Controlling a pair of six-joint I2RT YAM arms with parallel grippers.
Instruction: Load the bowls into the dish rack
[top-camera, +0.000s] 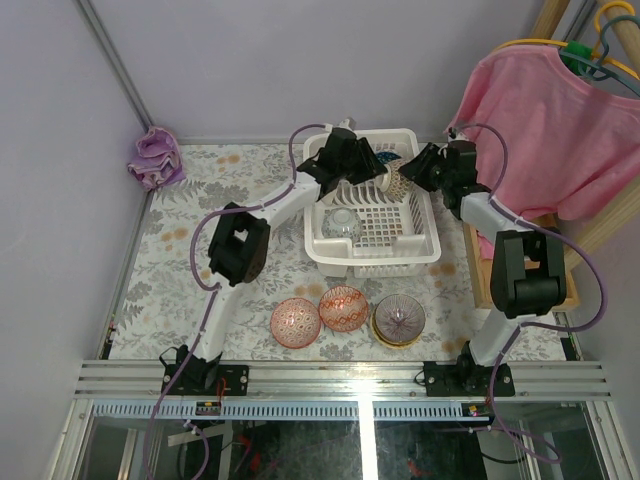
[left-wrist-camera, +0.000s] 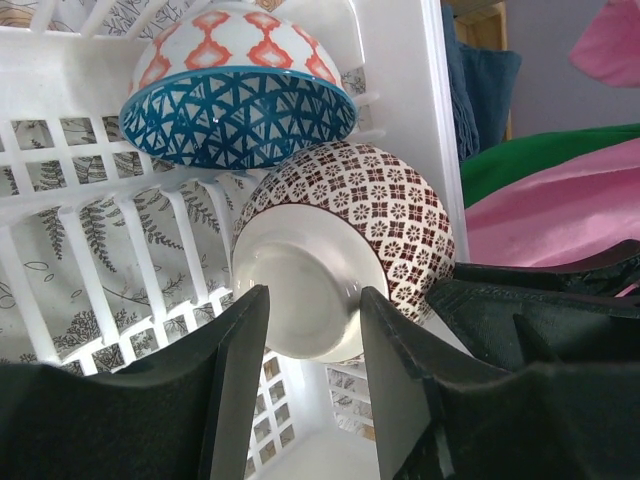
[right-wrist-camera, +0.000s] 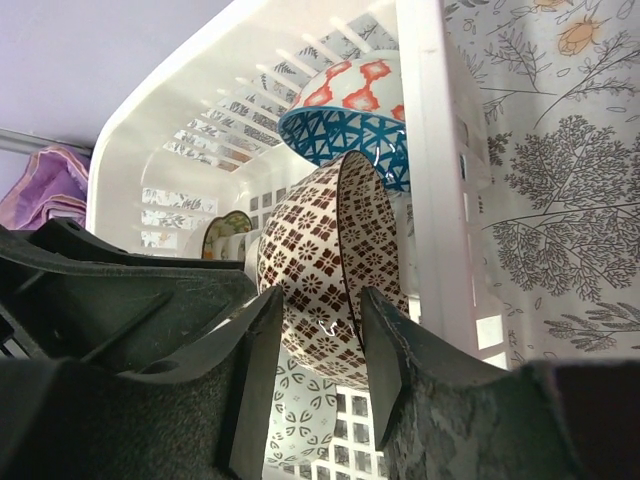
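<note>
A brown-patterned bowl (left-wrist-camera: 370, 200) stands tilted on its side in the white dish rack (top-camera: 425, 225), beside a blue-and-red bowl (left-wrist-camera: 235, 110). My left gripper is shut on its white foot. From the right, my right gripper is at the bowl's rim, part open; whether it grips is unclear. A glass bowl (top-camera: 341, 224) sits in the rack's lower left. Outside, two red-patterned bowls (top-camera: 295, 322) and a stacked grey bowl (top-camera: 398, 320) rest on the table.
A pink shirt (top-camera: 540, 140) hangs over a wooden stand right of the rack. A purple cloth (top-camera: 155, 160) lies at the back left. The table's left part is otherwise clear.
</note>
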